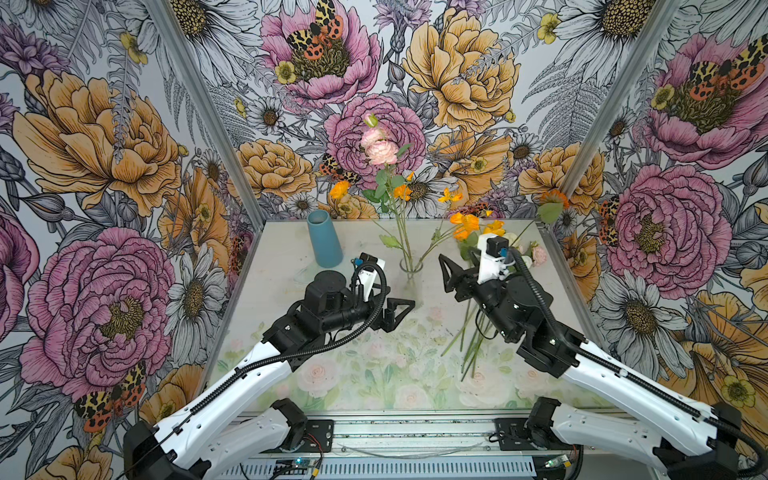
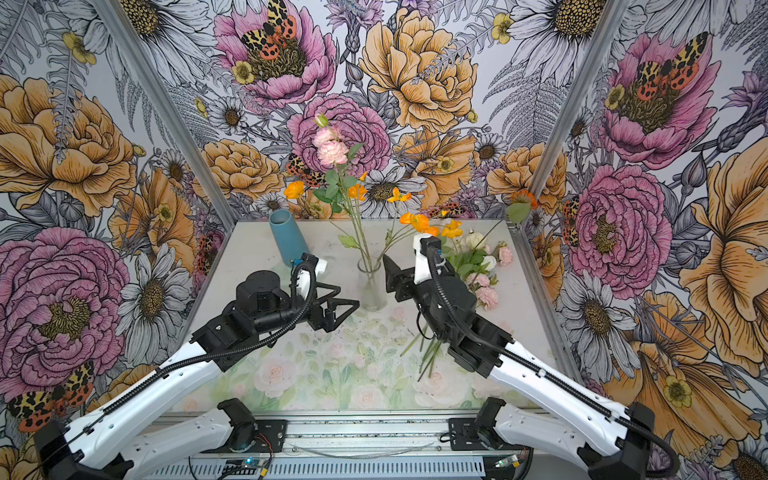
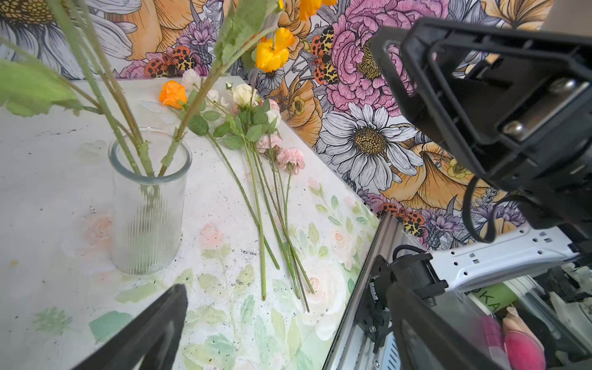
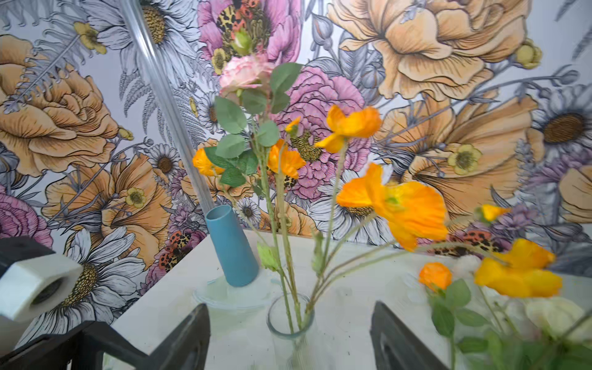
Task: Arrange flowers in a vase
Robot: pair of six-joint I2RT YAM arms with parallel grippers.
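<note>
A clear ribbed glass vase stands upright mid-table, holding orange poppies and a tall pink-flowered stem. My left gripper is open in front of the vase, to its left, with nothing between its fingers. My right gripper also stands open; its fingers are apart, with the vase visible beyond the gap. Loose pink and white flowers lie on the right of the table, their stems toward the front. The right arm partly covers them in the top views.
An empty-looking blue vase stands at the back left. It is free-standing beside the glass vase's flowers. The table's front left is clear. Patterned walls and metal rails bound the table.
</note>
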